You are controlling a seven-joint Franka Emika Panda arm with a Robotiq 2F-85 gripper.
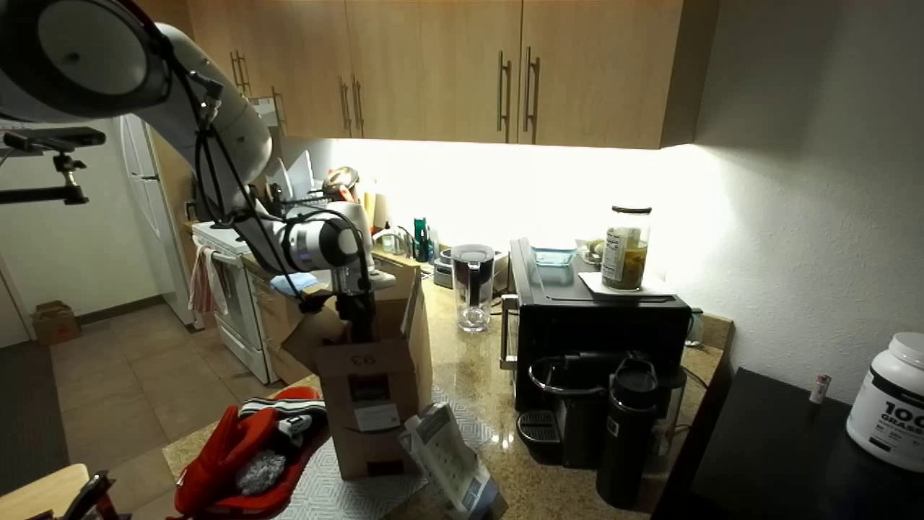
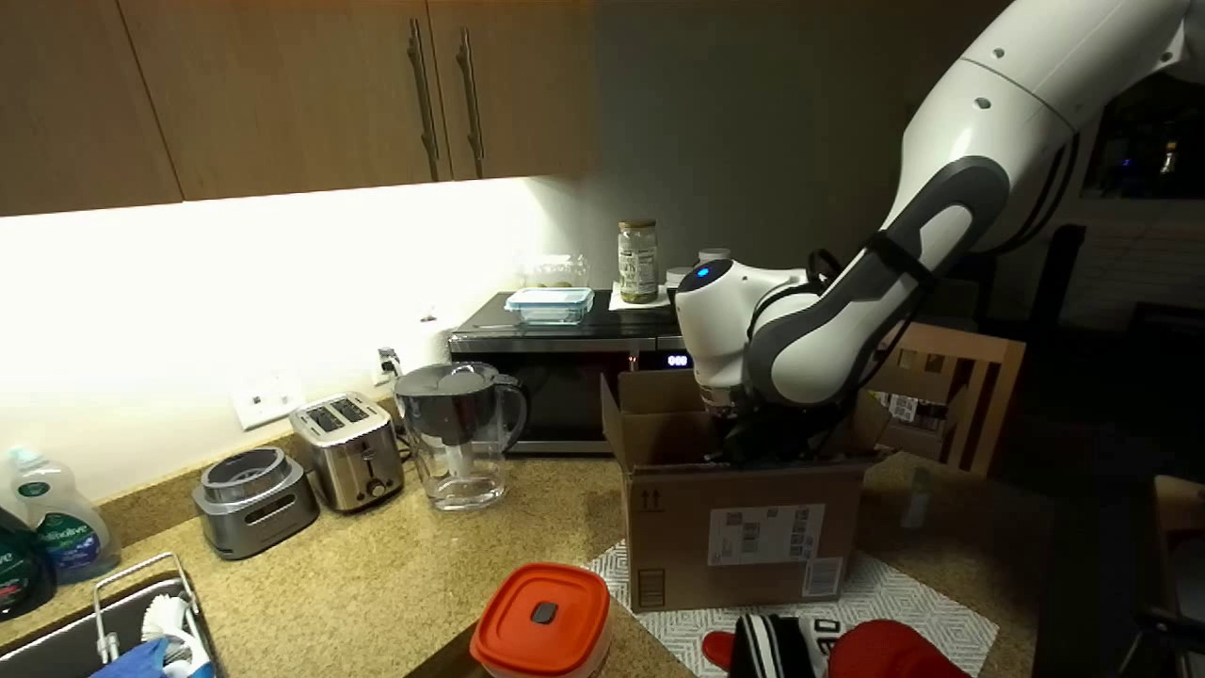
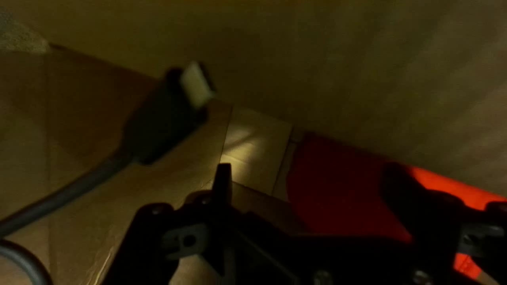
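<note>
My gripper is inside the open cardboard box [image 2: 734, 497], its fingers spread wide apart. In the wrist view a red item [image 3: 340, 190] lies low in the box, appearing between and behind the fingers, and passes behind the right one. I cannot tell whether a finger touches it. A dark cable with a metal-tipped plug [image 3: 166, 114] hangs close to the camera at the left. From outside, the box walls hide the fingertips; only the upper gripper [image 1: 356, 316] shows above the rim.
Beside the box lie a red bag or cloth item [image 1: 251, 442] and a leaning pale package [image 1: 450, 464]. A water pitcher [image 2: 457, 435], a toaster [image 2: 350, 452] and a red-lidded container [image 2: 544, 616] stand on the counter. Box flaps surround the wrist.
</note>
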